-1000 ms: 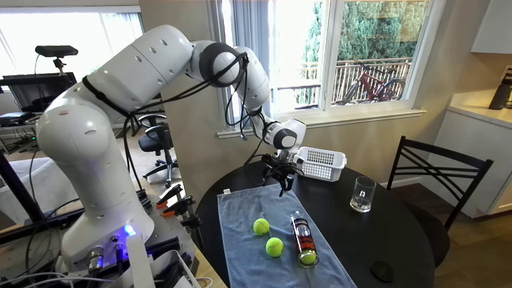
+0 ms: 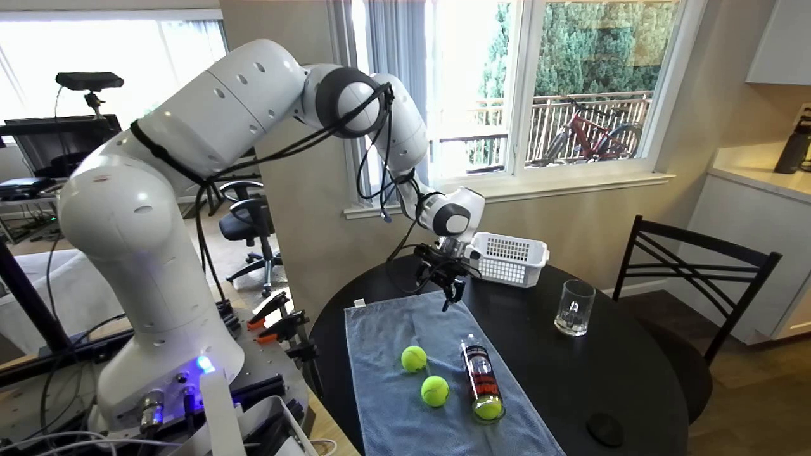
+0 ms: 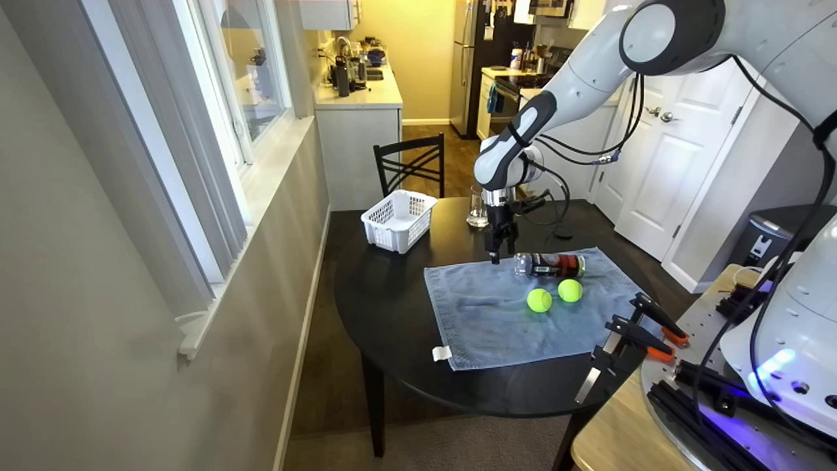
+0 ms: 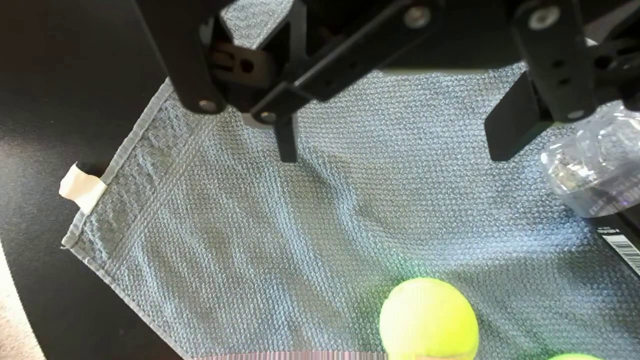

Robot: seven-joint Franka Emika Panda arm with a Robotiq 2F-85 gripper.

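Observation:
In the wrist view my gripper is open, its two black fingers wide apart with only cloth showing beneath the gap. It hovers over the far end of a blue-grey towel (image 2: pixel 388 327) spread on the table. Two yellow-green tennis balls rest on that towel, one (image 2: pixel 414 358) farther back and one (image 2: pixel 434 391) nearer the front. A clear tennis ball tube (image 2: pixel 480 376) with a dark label lies on its side at the towel's right, a ball visible in its near end. My gripper is apart from the balls and the tube.
A white plastic basket (image 2: pixel 510 259) stands behind the gripper near the wall. To the right are a drinking glass (image 2: pixel 574 308) and a flat black disc (image 2: pixel 605 429). A black chair (image 2: pixel 696 266) is at the table's right. Bare black table lies between tube and glass.

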